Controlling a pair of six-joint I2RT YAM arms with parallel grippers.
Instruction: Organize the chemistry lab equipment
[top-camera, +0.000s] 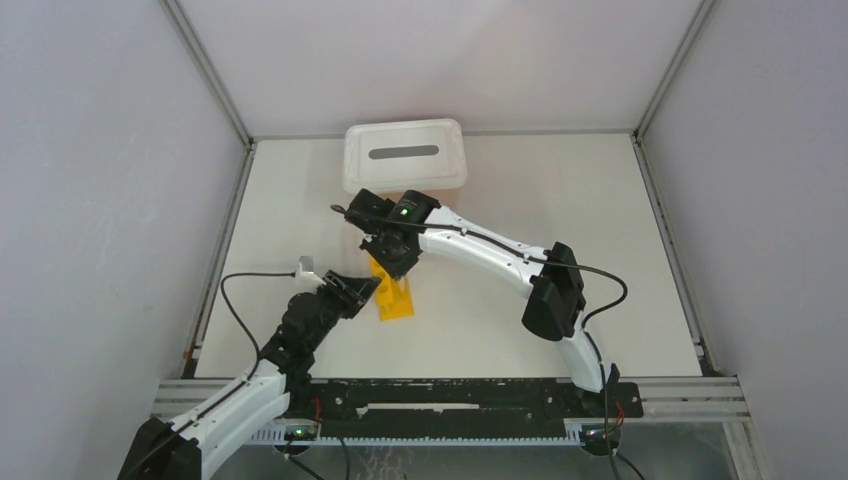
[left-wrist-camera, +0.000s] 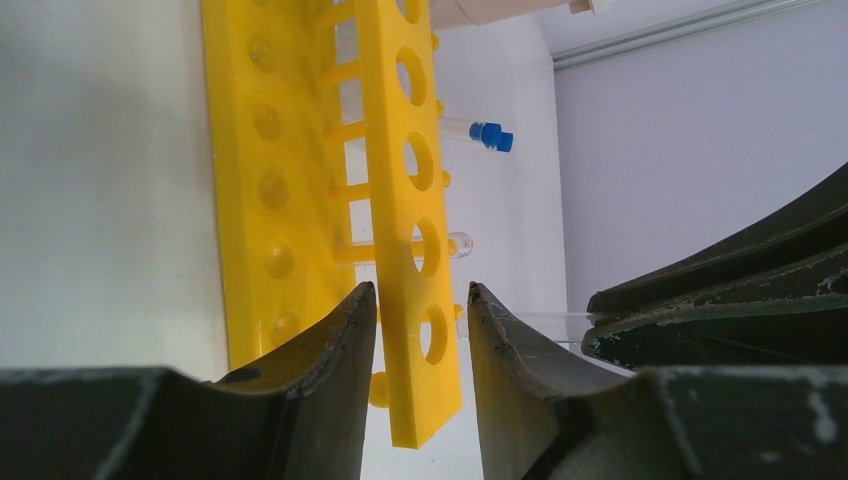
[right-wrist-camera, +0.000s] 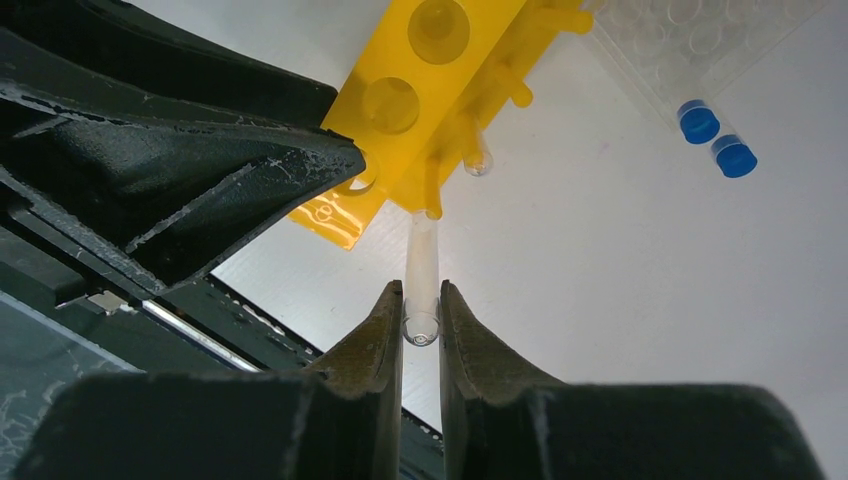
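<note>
The yellow tube rack (top-camera: 395, 299) is partly hidden under the right arm in the top view. My left gripper stands part open at the near end of the rack's holed upper plate (left-wrist-camera: 392, 300), one finger on either side of it. My right gripper is shut on a clear test tube (right-wrist-camera: 422, 255), held near its rounded end. The tube's other end reaches to the tip of the rack's yellow end peg. Another clear tube (left-wrist-camera: 460, 245) sits over the neighbouring peg.
Two blue-capped tubes, one cap (right-wrist-camera: 734, 157) nearest, stick out by a clear holed rack (right-wrist-camera: 690, 40). A lidded white box (top-camera: 404, 180) stands at the back. The table's right side (top-camera: 620, 210) is clear.
</note>
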